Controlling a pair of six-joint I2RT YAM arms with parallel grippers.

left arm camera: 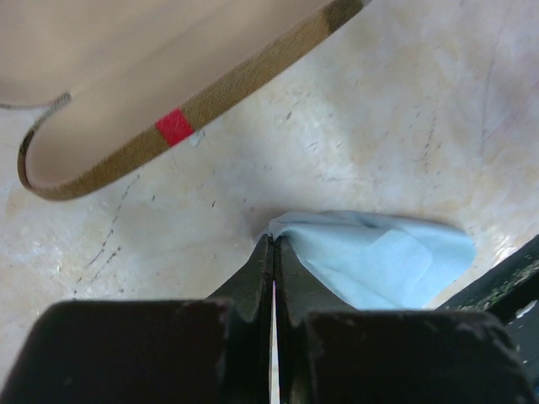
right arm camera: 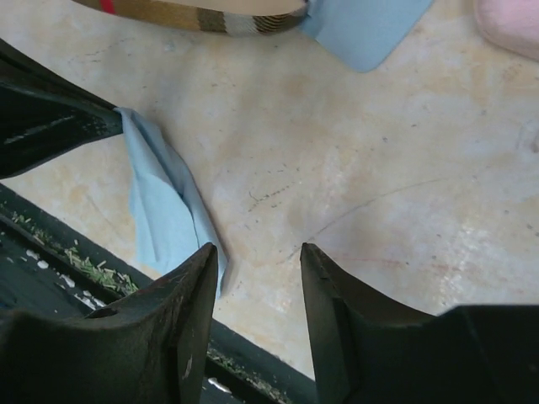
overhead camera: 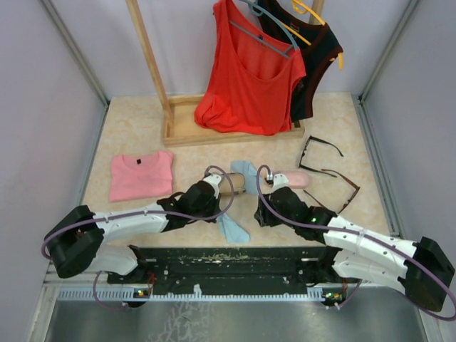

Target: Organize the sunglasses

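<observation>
My left gripper is shut on one end of a light blue cloth (left arm camera: 396, 261), which trails off toward the dark front edge. To the right of that cloth, my right gripper is open, with only bare table between its fingers. Two pairs of sunglasses lie at the right: a dark one (overhead camera: 304, 152) and, in front of it, one with brown-tinted arms (overhead camera: 347, 202). A tan-lined glasses case (overhead camera: 233, 182) with a checked rim sits open behind the grippers. A pink case (overhead camera: 293, 178) is partly hidden by my right arm.
A second blue cloth (overhead camera: 246, 173) lies beside the tan case. A folded pink shirt (overhead camera: 141, 176) is at the left. Behind stands a wooden rack base (overhead camera: 235, 140), with a red top (overhead camera: 246, 78) hanging over it.
</observation>
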